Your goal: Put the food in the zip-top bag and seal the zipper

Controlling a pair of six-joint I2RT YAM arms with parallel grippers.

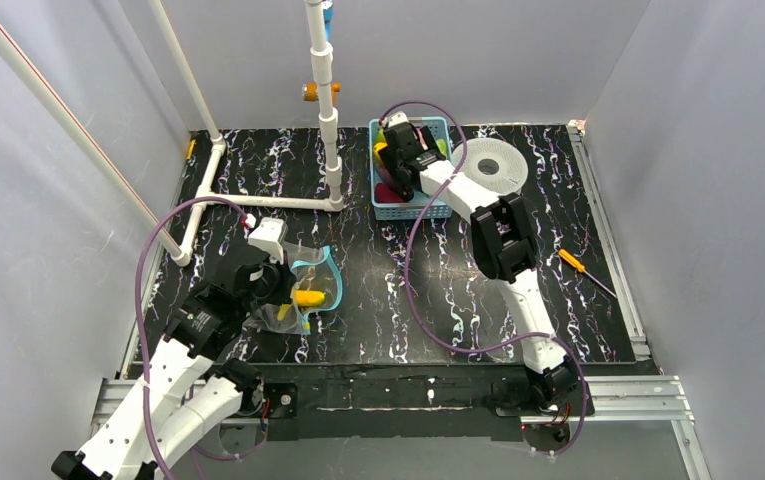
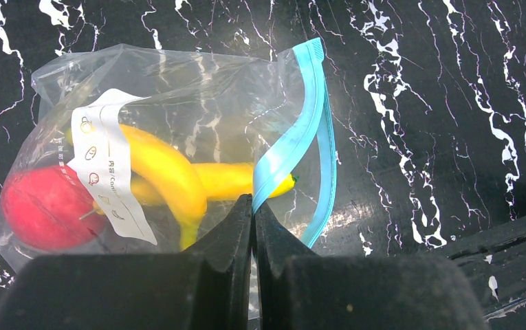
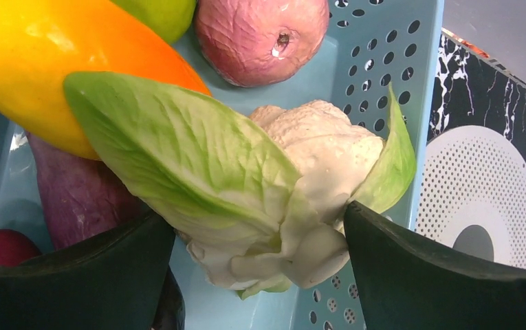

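Observation:
The clear zip-top bag [image 2: 212, 79] lies on the black table with its blue zipper edge [image 2: 306, 127] gaping. Inside are yellow, elongated peppers [image 2: 160, 161] and a round red item [image 2: 50, 206]. My left gripper is shut on the near side of that edge; the blue strip runs up between its fingertips. Over at the blue basket [image 1: 413, 212], my right gripper is low inside and open. A cauliflower with green leaves [image 3: 329, 151] sits between its fingers, one finger at either side; contact with both is hard to tell.
Also in the basket are an orange-yellow item [image 3: 60, 62], a pink fruit [image 3: 263, 38] and a purple eggplant [image 3: 74, 192]. A perforated white disc [image 1: 489, 166] lies right of it, a screwdriver [image 1: 584, 272] farther right. White pipes [image 1: 268, 202] stand behind the bag. The table's centre is clear.

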